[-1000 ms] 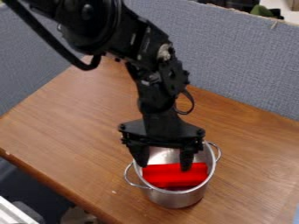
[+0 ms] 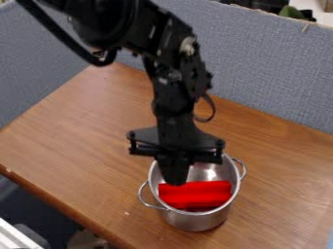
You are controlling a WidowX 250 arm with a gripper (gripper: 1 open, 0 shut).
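Note:
A steel pot [image 2: 196, 219] with two wire handles stands on the wooden table near the right of centre. A red block [image 2: 196, 195] lies inside it. My black gripper [image 2: 173, 170] hangs over the pot's back part, above and behind the red block. Its fingertips look close together, with nothing seen held between them; the lower ends are partly dark against the pot.
The wooden table [image 2: 72, 131] is clear to the left and behind the pot. Grey padded walls [image 2: 274, 78] stand along the back and left. The table's front edge lies at the lower left.
The fingers have drawn together since a second ago, and the gripper has risen slightly and shifted a little left. The pot and block have stayed put.

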